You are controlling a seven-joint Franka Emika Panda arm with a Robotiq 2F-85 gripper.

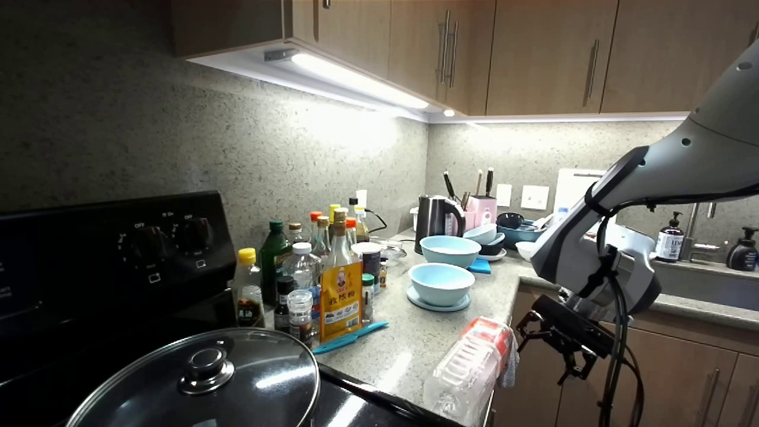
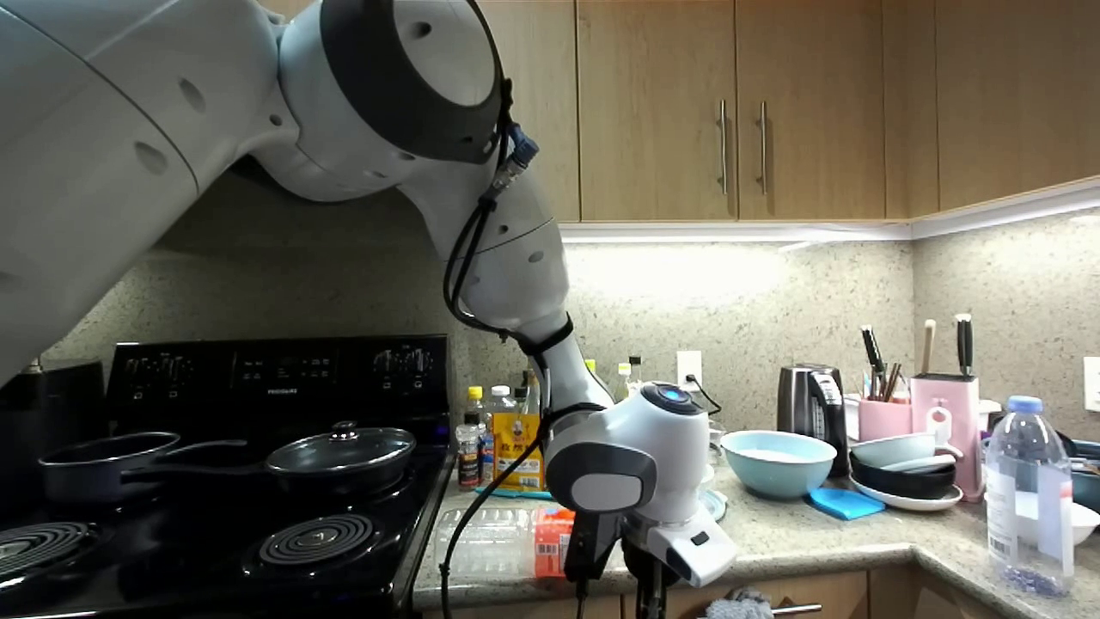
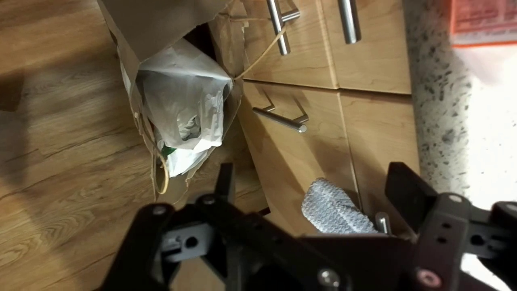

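Note:
My gripper (image 1: 546, 354) hangs in front of the lower cabinets, past the counter's edge, its fingers spread and nothing held. A grey cloth (image 3: 334, 208) hangs over a drawer handle. In the wrist view it appears between the two fingertips and beyond them; exterior view 1 shows the cloth (image 1: 509, 367) left of the gripper, with a gap between. On the counter near the stove lies a clear plastic container (image 1: 469, 366) with a red label, close to the front edge; exterior view 2 also shows this container (image 2: 485, 542), partly behind the arm.
A paper bag (image 3: 167, 14) with a white liner stands open on the floor beside the cabinets. Pale blue bowls (image 1: 441, 283), bottles (image 1: 302, 267) and a blue knife (image 1: 348, 337) occupy the counter. Drawer handles (image 3: 280, 119) jut out. A lidded pan (image 2: 340, 454) sits on the stove.

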